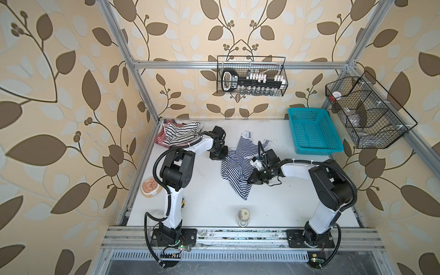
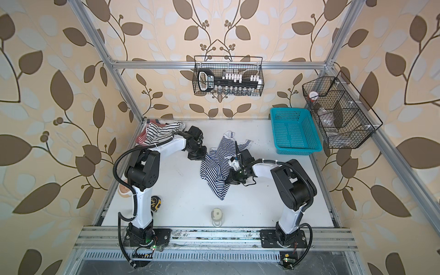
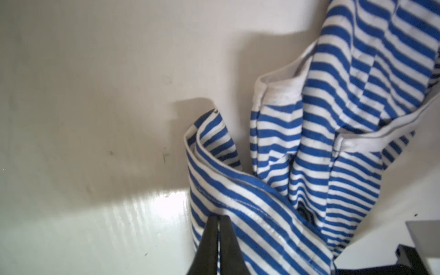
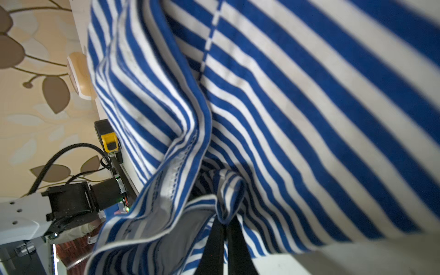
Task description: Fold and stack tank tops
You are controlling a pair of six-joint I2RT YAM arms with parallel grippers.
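Note:
A blue-and-white striped tank top (image 1: pixel 242 155) lies crumpled mid-table. My left gripper is shut at its left edge, fingertips over the fabric in the left wrist view; I cannot tell whether any is pinched. My right gripper is shut low on the top's right side, its tips under a bunched fold in the right wrist view; whether cloth is between them is hidden. A pile of striped and red garments (image 1: pixel 179 133) lies at the back left.
A teal basket (image 1: pixel 314 130) stands back right. A cup (image 1: pixel 243 216) stands at the front middle, a tape measure (image 2: pixel 155 203) and a round pinkish object (image 1: pixel 150 187) at the left. Wire racks (image 1: pixel 252 78) hang on the walls. The front right table is mostly clear.

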